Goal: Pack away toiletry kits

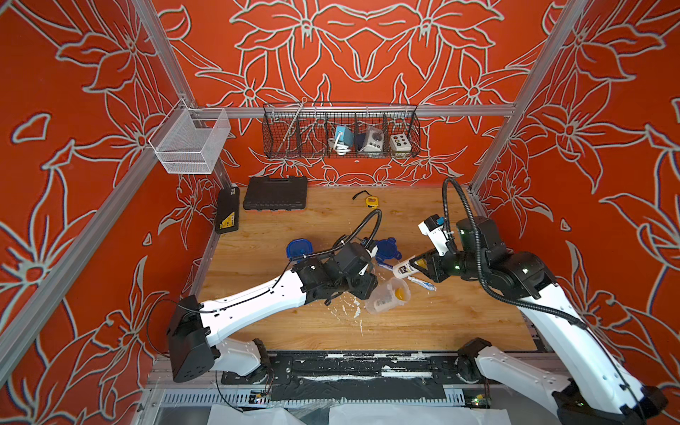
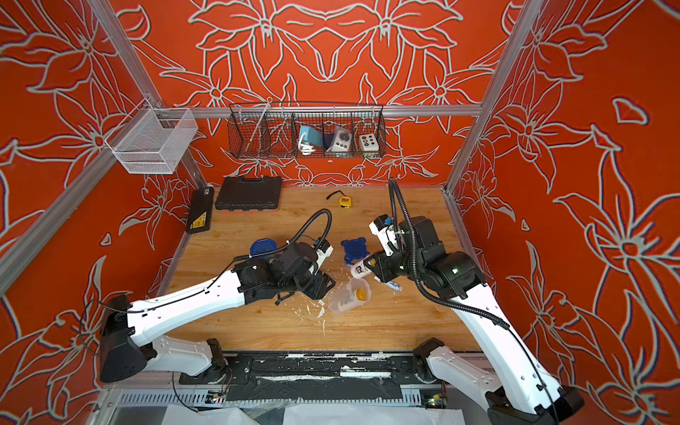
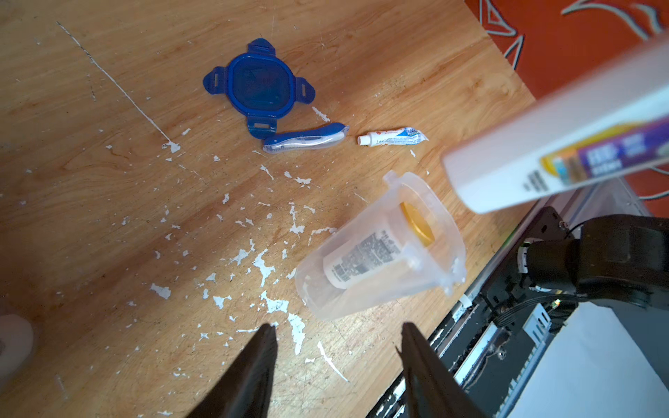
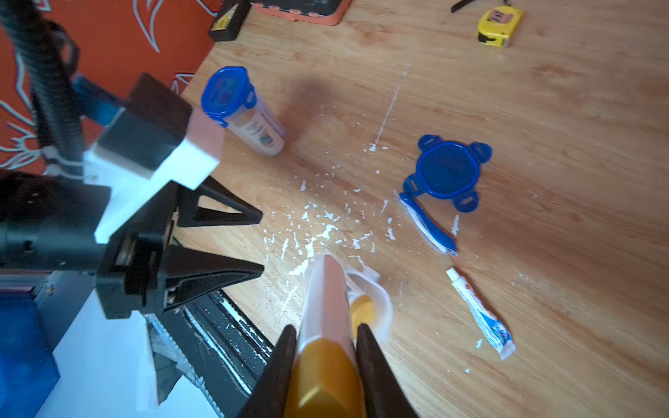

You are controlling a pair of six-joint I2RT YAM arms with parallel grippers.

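A clear cup (image 3: 369,257) lies on its side holding a yellow-capped bottle (image 3: 359,261). My right gripper is shut on a white bottle with a yellow cap (image 4: 327,306), held above the cup's mouth. My left gripper stands open beside the cup, nothing between its fingers. A blue lid (image 4: 446,170), a toothbrush case (image 4: 428,223) and a small toothpaste tube (image 4: 481,313) lie behind the cup. A closed blue-lidded container (image 4: 251,118) stands farther left.
A black case (image 1: 275,192), a yellow tape measure (image 1: 372,202) and a dark long box (image 1: 227,212) lie at the back. A wire basket (image 1: 340,131) hangs on the back wall. The table's right rear is clear.
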